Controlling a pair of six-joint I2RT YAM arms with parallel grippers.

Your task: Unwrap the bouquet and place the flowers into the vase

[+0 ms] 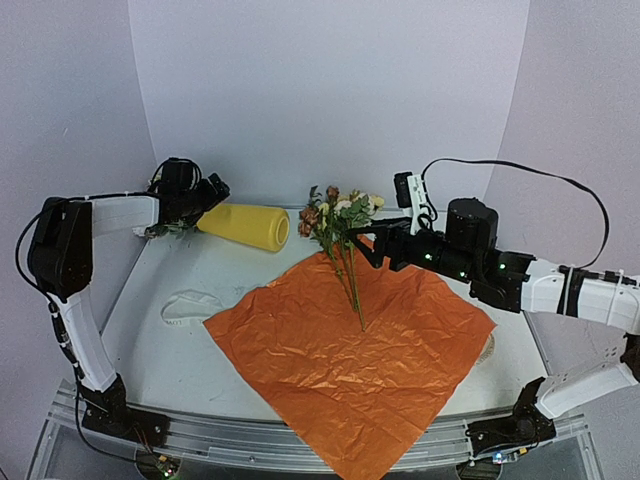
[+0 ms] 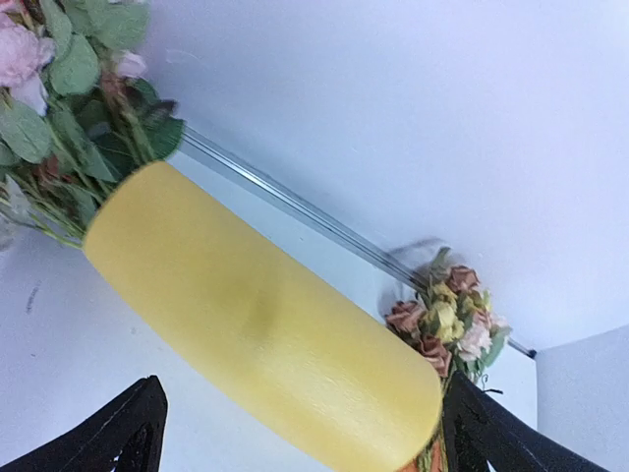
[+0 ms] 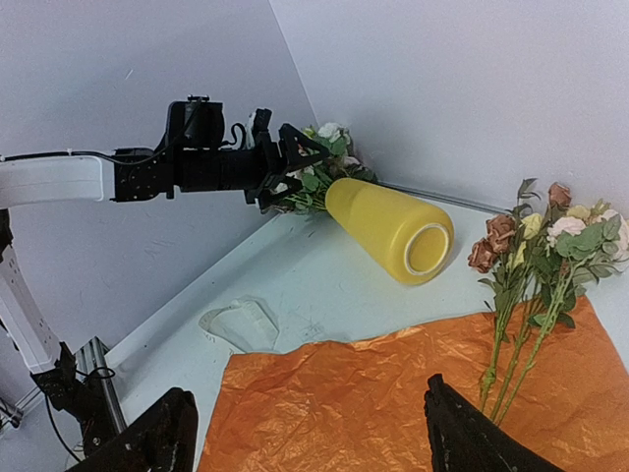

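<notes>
The yellow vase lies on its side at the back left, pink and white flowers spilling from it against the left corner. My left gripper is open above it, nothing between its fingers. A loose bunch of brown, cream and white flowers lies with its stems on the orange sheet. My right gripper stands open over that bunch in the top view, with nothing visible between its fingers.
The orange sheet covers the centre and hangs over the front edge. A pale strap lies at the left. Walls enclose the back and sides.
</notes>
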